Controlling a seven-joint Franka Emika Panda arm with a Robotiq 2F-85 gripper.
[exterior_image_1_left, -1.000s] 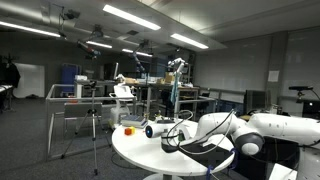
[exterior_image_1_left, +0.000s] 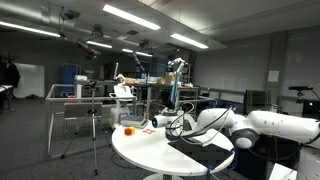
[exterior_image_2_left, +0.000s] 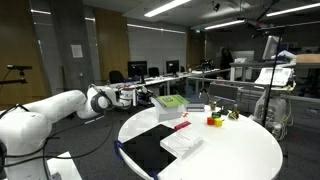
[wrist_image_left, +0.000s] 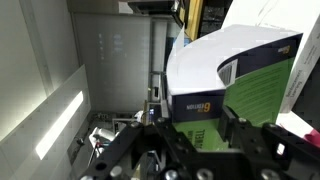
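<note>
A green-and-white printed item (wrist_image_left: 205, 100), book-like with a dark and orange label on its near end, fills the middle of the wrist view. My gripper is shut on that near end, its dark fingers low in the picture. From the second exterior view, the green item (exterior_image_2_left: 172, 101) shows above a white box-like thing (exterior_image_2_left: 165, 114); whether they touch is unclear. In the first exterior view my gripper (exterior_image_1_left: 179, 127) is over the middle back part of the white table, too small there for its hold to be made out.
On the round white table (exterior_image_2_left: 235, 160) lie a black mat (exterior_image_2_left: 150, 152), a white flat box (exterior_image_2_left: 180, 143) and a red item (exterior_image_2_left: 182, 126). Red and yellow blocks (exterior_image_2_left: 214, 122) stand farther back. The table's right part is bare.
In the first exterior view, my gripper and forearm have moved rightward over the table, toward the arm's base. The blocks on the table have stayed where they were.
</note>
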